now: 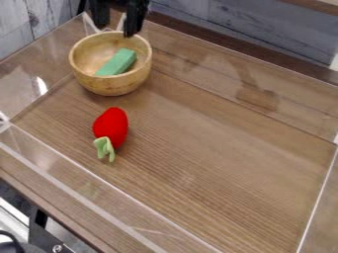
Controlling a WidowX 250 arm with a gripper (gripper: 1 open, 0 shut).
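My gripper is at the top edge of the view, dark and partly cut off, above the back of a tan wooden bowl. It stands open. A green block lies inside the bowl. A red vegetable-like toy with a green top lies on the wooden table below the bowl, toward the left.
The wooden table is clear across its middle and right. Its edges show at the left and right, with dark items beyond the lower left corner.
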